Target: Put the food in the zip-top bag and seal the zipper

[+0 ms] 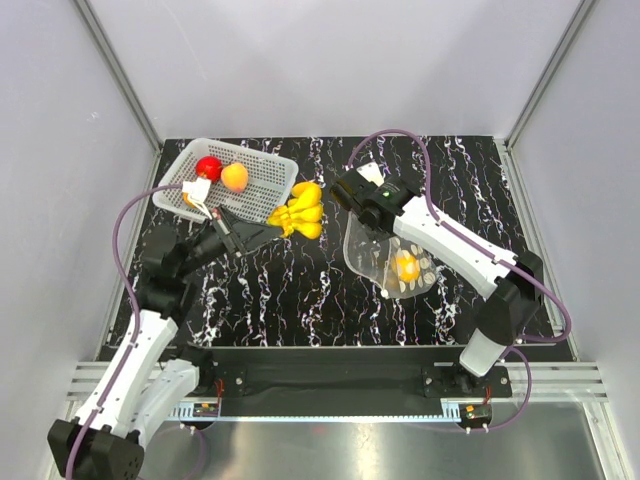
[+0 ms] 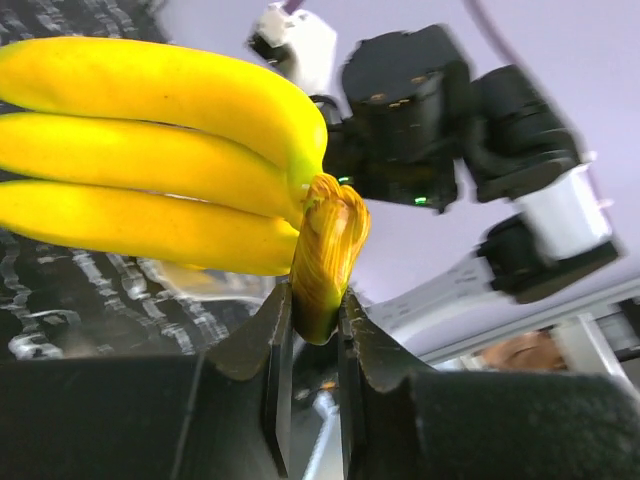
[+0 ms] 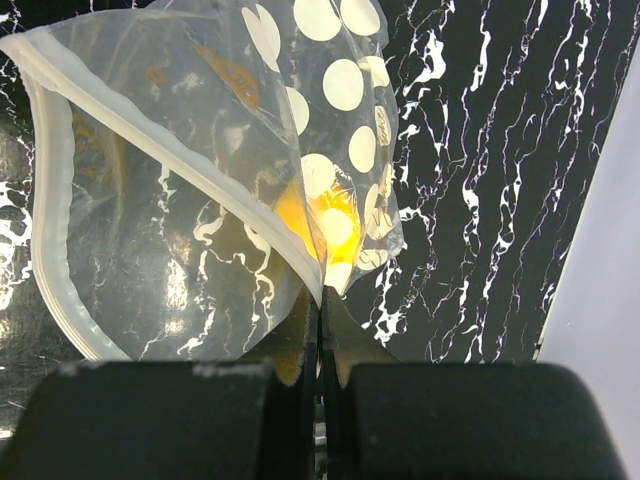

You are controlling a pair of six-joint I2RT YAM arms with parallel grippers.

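My left gripper is shut on the stem of a yellow banana bunch (image 2: 160, 150), held in the air between the basket and the bag in the top view (image 1: 300, 212). The clear zip bag (image 3: 170, 250) lies on the right of the table, with a yellow-orange item (image 3: 337, 225) inside, seen through the dotted plastic. My right gripper is shut at the bag's zipper edge, the thin plastic running between its fingertips.
A white basket (image 1: 262, 180) at the back left holds a red fruit (image 1: 208, 167), a peach-coloured fruit (image 1: 235, 177) and another partly hidden item. The front middle of the black marbled table (image 1: 280, 300) is clear.
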